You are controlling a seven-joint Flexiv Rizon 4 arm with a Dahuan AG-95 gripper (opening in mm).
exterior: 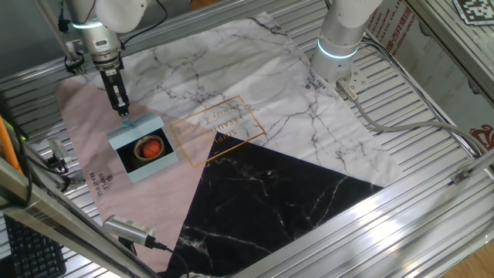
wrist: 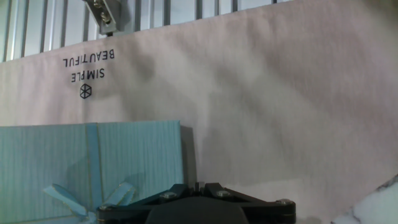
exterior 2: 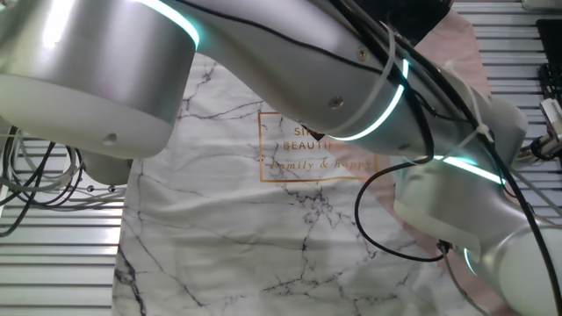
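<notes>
A light blue gift box (exterior: 170,161) sits open on the pink part of the cloth, its dark inside showing. In it lies a round cup-like ring holding an orange ball (exterior: 152,147). A light blue lid panel (exterior: 137,130) is at the box's far side, beside the gripper. Seen from the wrist, a blue panel (wrist: 134,152) with a ribbon bow (wrist: 78,202) fills the lower left. My gripper looks shut, tips together, nothing visible between them. It points down at the box's far edge in exterior view 1 (exterior: 123,114). Exterior view 2 hides the box behind the arm.
A marble-print cloth (exterior: 224,66) covers the table, its white and black areas clear. My arm's base (exterior: 336,58) stands at the back right with a grey cable. A silver device (exterior: 130,230) with a cable is at the front left.
</notes>
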